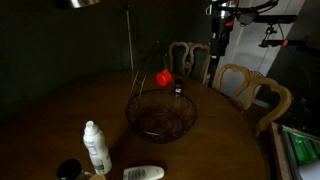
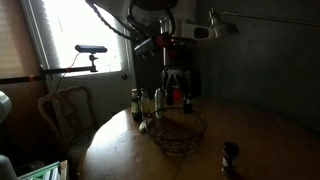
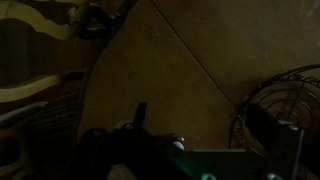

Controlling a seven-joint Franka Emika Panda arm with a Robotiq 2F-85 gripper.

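Note:
My gripper hangs above the far right part of the table in exterior view 1, pointing down. In the wrist view its dark fingers stand apart, with nothing held between them that I can make out. A black wire basket sits on the wooden table and looks empty; part of it shows at the right of the wrist view. Behind the basket are a red object and a small dark jar. The wrist view is very dark, and a small shiny-topped item shows partly beneath the gripper.
A white bottle, a white tube and a dark jar stand or lie at the near left. Wooden chairs line the table's right edge. Bare tabletop lies right of the basket.

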